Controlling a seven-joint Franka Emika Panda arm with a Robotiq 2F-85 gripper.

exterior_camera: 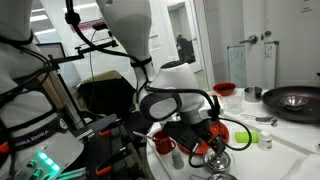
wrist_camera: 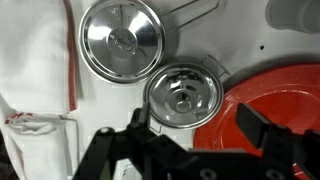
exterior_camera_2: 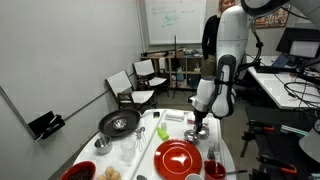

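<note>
My gripper shows at the bottom of the wrist view, its dark fingers apart. Just ahead of them lies a small round metal lid or dish (wrist_camera: 160, 98) with wire handles. A second shiny round metal piece (wrist_camera: 122, 40) sits beside it at the upper left. To the right, a red plate (wrist_camera: 262, 100) partly extends under the arm. In exterior view 1 the gripper (exterior_camera: 212, 150) is low over the metal pieces at the plate's edge; its fingertips are hard to make out there.
White cloths (wrist_camera: 35, 60) lie left in the wrist view. A black pan (exterior_camera: 292, 100) stands at the back right, a green cylinder and a small white bottle (exterior_camera: 265, 140) nearer. A red mug occupies the near edge. White table (exterior_camera: 285, 150) around the pan is cluttered with a pot, utensils, bottles and containers.
</note>
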